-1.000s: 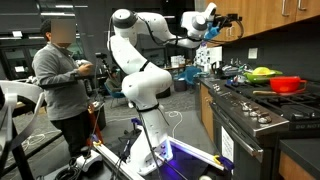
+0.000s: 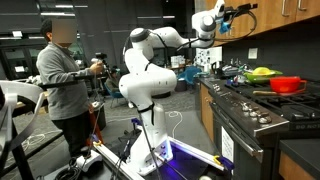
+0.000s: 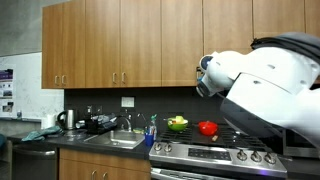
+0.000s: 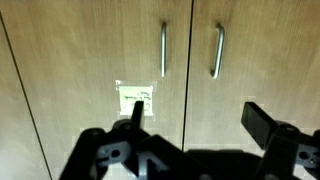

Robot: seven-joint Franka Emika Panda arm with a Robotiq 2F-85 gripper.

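My gripper stands open in the wrist view, its two black fingers wide apart and nothing between them. Facing it are two wooden cabinet doors with a vertical seam between them. Each door bears a slim metal bar, the left handle [image 4: 164,50] and the right handle [image 4: 220,52], both above the fingers in that view. A white paper label [image 4: 136,100] is stuck to the left door. In the first exterior view the gripper [image 2: 240,14] is high up by the upper cabinets [image 2: 273,15]. Both doors look closed.
Below, a red pot [image 3: 208,128] and a green bowl [image 3: 178,124] rest on the stove [image 3: 217,155]. To their left are a sink [image 3: 120,138] and a dish rack [image 3: 98,124]. A person [image 2: 65,80] stands well away from the cabinets.
The arm's upper part and wrist have shifted, and the gripper has moved slightly to the right and tilted in the exterior view. The pot and bowl have stayed put.
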